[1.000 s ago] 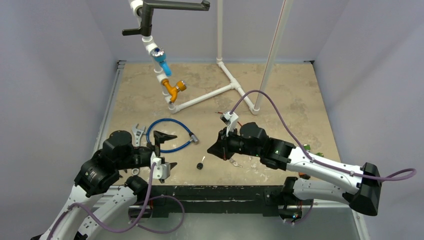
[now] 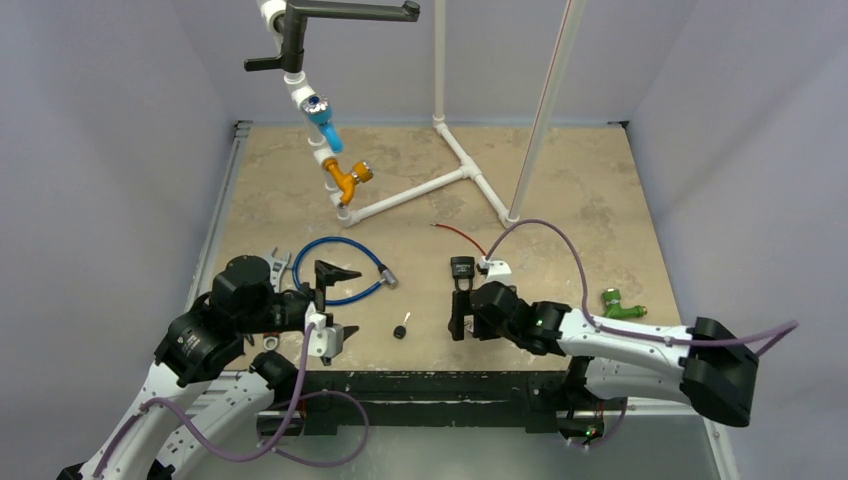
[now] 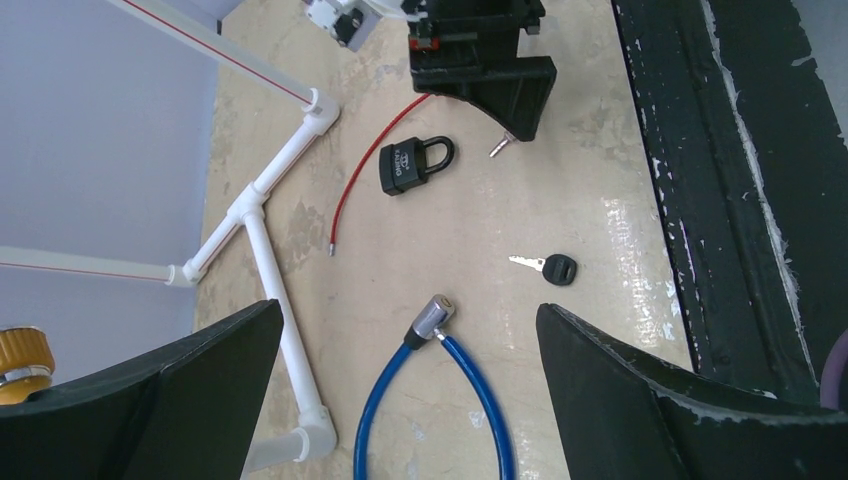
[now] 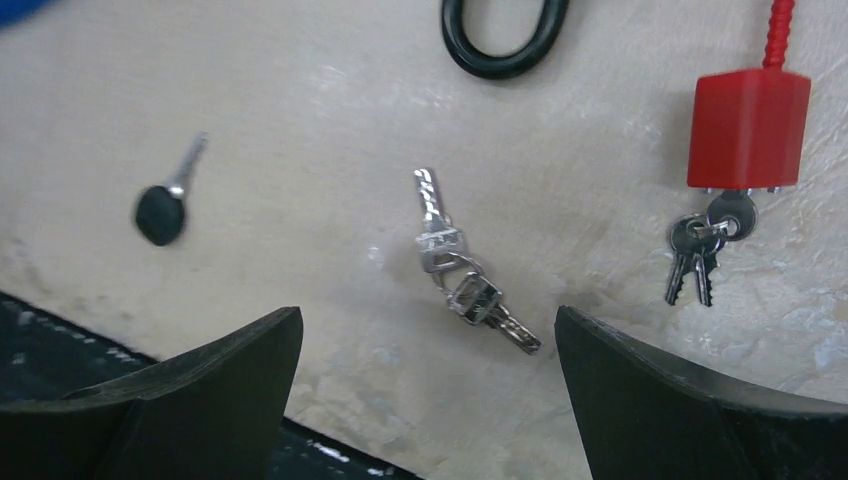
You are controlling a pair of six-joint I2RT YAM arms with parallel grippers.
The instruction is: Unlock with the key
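A black-headed key (image 3: 553, 267) lies on the board between the arms, blade toward the back. Right of it, in the right wrist view, two silver keys (image 4: 470, 285) on a ring lie below my open right gripper; nothing is between its fingers. The black padlock (image 2: 462, 267) rests just behind them, its shackle (image 4: 505, 62) toward the front. A red lock (image 4: 748, 130) with small keys (image 4: 703, 240) hanging from it is hidden from above by the right arm. The blue cable lock (image 2: 338, 240) has a silver head (image 3: 433, 315). My left gripper stands open and empty over the board.
A wrench (image 2: 277, 268) lies partly under the left arm. White pipes (image 2: 410, 192) with an orange valve (image 2: 348, 180) stand at the back. A green fitting (image 2: 622, 306) sits at the far right. Board space between the grippers is mostly clear.
My right gripper has turned to point down and moved well down and to the right, over the silver keys, which it now mostly covers in the top view. The left arm has barely moved.
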